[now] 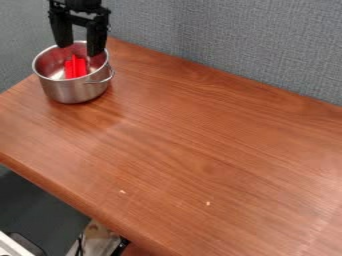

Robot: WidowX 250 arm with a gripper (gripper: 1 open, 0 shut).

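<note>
A steel pot point(76, 88) with a side handle stands at the far left corner of the wooden table. Inside it is a bright red object point(76, 68). My black gripper point(79, 43) is open above the pot, its fingers near the back rim, one on either side over the red object.
Most of the tabletop to the right and front is bare. A grey padded wall runs along the back. Below the front left edge are a dark floor and some cables.
</note>
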